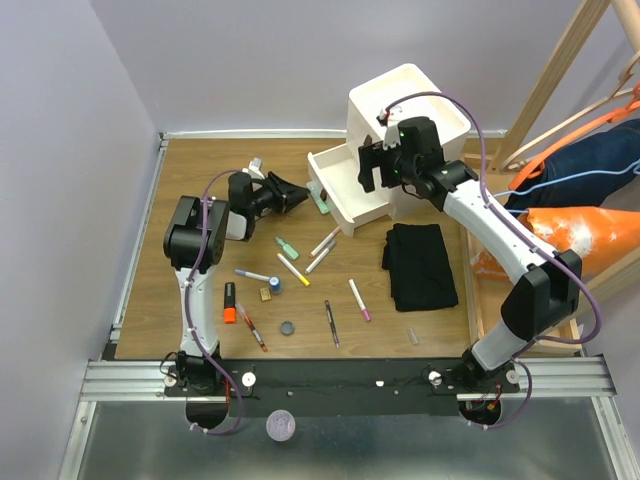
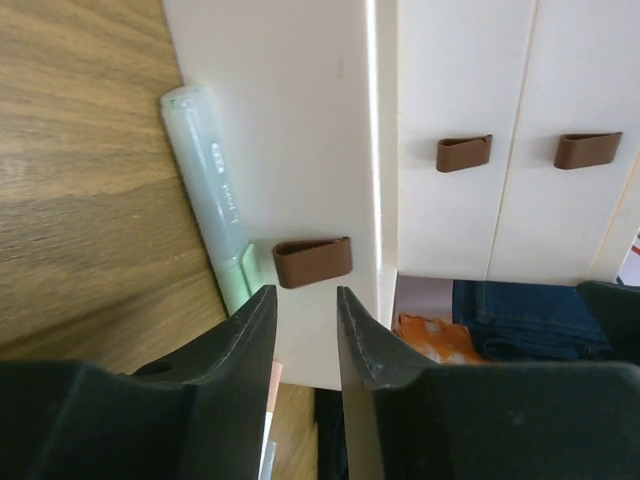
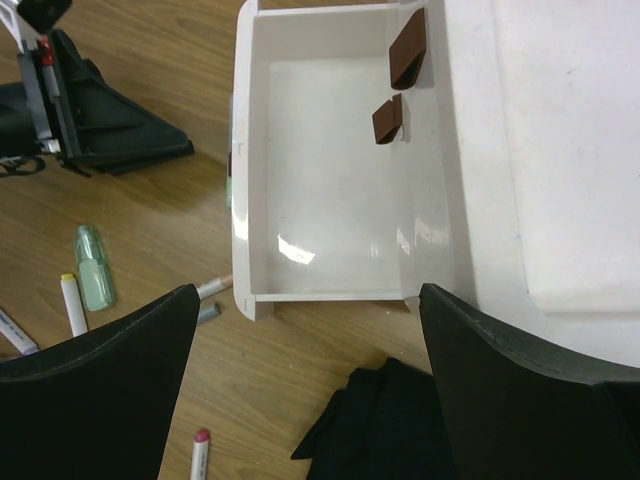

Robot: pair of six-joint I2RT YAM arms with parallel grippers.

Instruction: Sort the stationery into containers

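A white drawer (image 3: 320,160) stands pulled out, empty inside, from the white cabinet (image 1: 420,85). My left gripper is part open before the drawer's front, fingers empty, near its brown pull tab (image 2: 312,262). A pale green tube (image 2: 200,175) lies beside that front. My right gripper hangs open over the cabinet and drawer. On the table lie pens and markers such as a yellow one (image 1: 293,270), a pink-capped one (image 1: 360,300), a dark pen (image 1: 332,323), plus a green bottle (image 3: 93,268), an orange item (image 1: 229,305) and a blue cylinder (image 1: 274,284).
A folded black cloth (image 1: 420,270) lies right of centre. A wooden frame (image 1: 550,70) with orange and blue fabrics fills the right side. The table's back left is clear.
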